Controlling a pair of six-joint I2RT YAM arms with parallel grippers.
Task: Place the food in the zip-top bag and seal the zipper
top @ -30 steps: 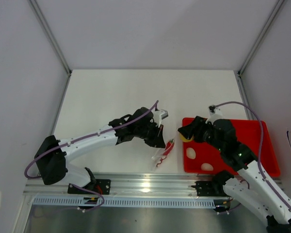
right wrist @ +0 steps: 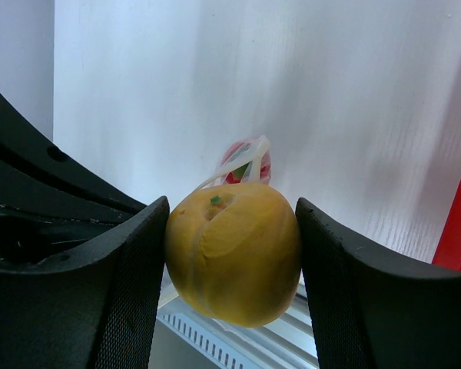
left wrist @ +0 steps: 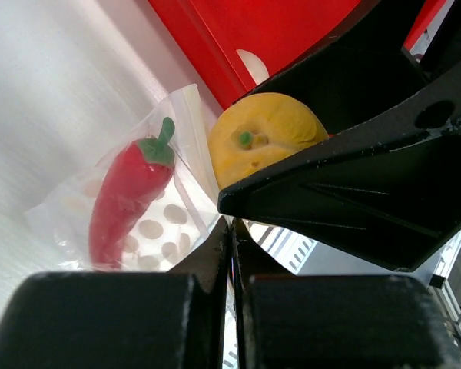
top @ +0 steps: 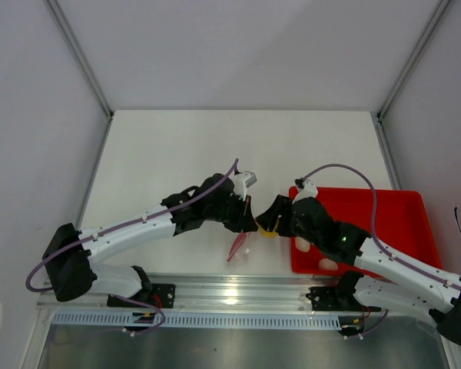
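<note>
In the left wrist view a clear zip top bag [left wrist: 192, 127] hangs with its rim pinched in my left gripper, whose fingers are shut. A red chili pepper [left wrist: 131, 196] with a green stem lies inside the bag. Right at the bag's mouth is a yellow pepper-like food [left wrist: 265, 134], between the black fingers of my right gripper. From the right wrist view, this yellow food [right wrist: 234, 254] fills the space between both fingertips and partly covers the bag and the chili. Whether any of it is past the bag's rim, I cannot tell.
A red tray [top: 422, 231] stands at the right, with pale round food [top: 328, 264] near its front left corner. The white table [top: 161, 146] is clear behind and left of the arms. A metal rail [top: 230, 280] runs along the front.
My right gripper has come left from over the red tray with the yellow food, up to the bag. The left gripper has shifted slightly left, and the bag has swung with it.
</note>
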